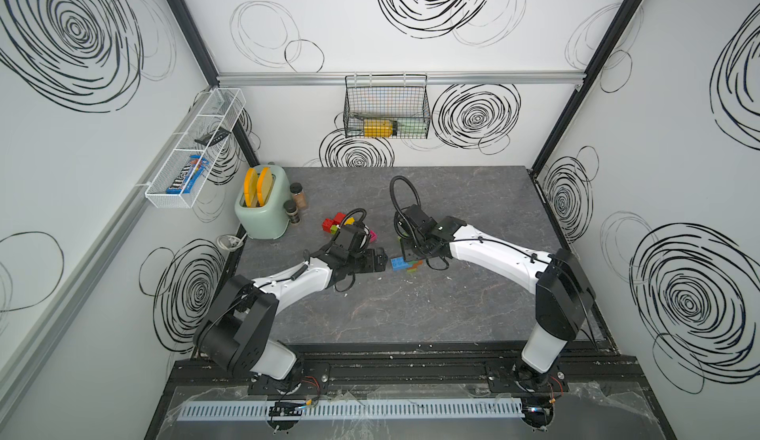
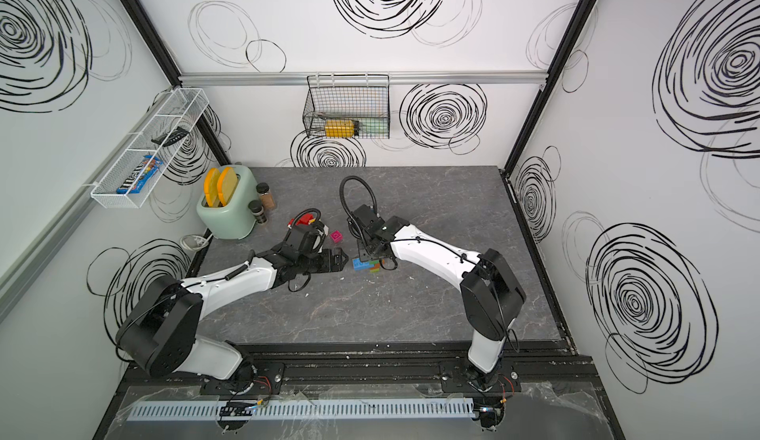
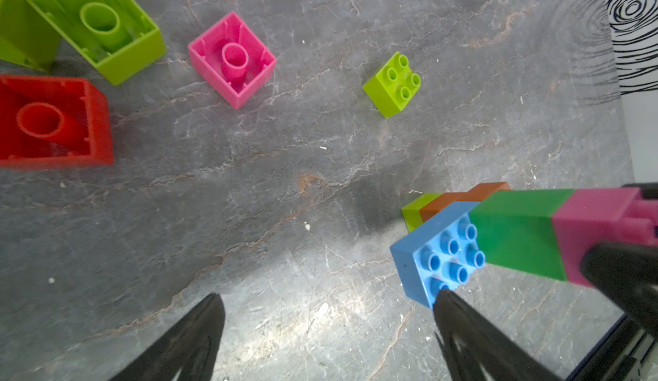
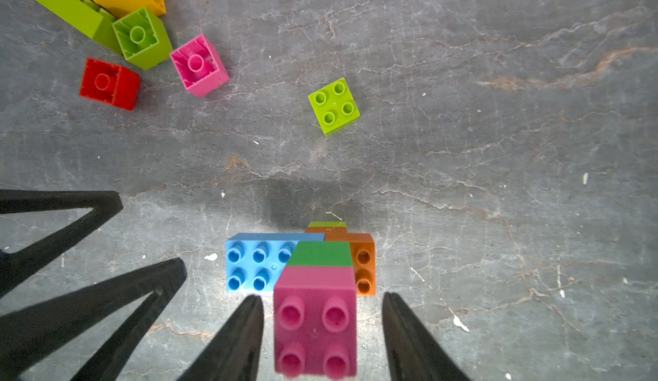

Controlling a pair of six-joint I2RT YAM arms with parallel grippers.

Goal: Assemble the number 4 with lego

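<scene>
A brick assembly stands on the table: a blue brick (image 4: 260, 264) joined beside orange bricks (image 4: 363, 271) over a lime one, with a green brick (image 4: 317, 254) and pink brick (image 4: 315, 326) stacked up from it. My open left gripper is at the blue brick's near side, nothing between its fingers. My right gripper has its fingers apart on either side of the pink brick, gaps showing. Loose lime (image 4: 333, 106), pink (image 4: 199, 65), red (image 4: 109, 82) and several other bricks lie behind.
A mint toaster (image 1: 265, 218) and two spice jars (image 1: 293, 210) stand at the back left. Wire baskets hang on the back and left walls. The table's right and front areas are mostly clear.
</scene>
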